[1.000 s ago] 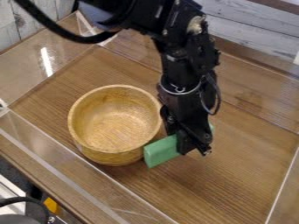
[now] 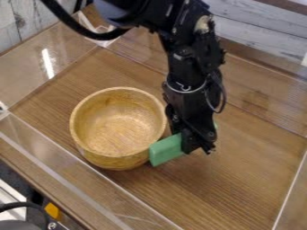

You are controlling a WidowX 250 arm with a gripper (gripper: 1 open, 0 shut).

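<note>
A black gripper (image 2: 192,135) points down over the wooden table, shut on a green block (image 2: 166,151). The block hangs low at the right side of a round yellow-tan bowl (image 2: 114,121), close against its rim. The fingertips are partly hidden, dark against the block.
The wooden table (image 2: 234,184) is clear to the right and at the front right. Clear raised edges run along the left and right sides, and a pale plank wall (image 2: 264,31) stands behind. Cables lie at the lower left, off the table.
The gripper and green block have shifted slightly, with the arm moving a little up and toward the right at its upper part. The bowl looks unmoved.
</note>
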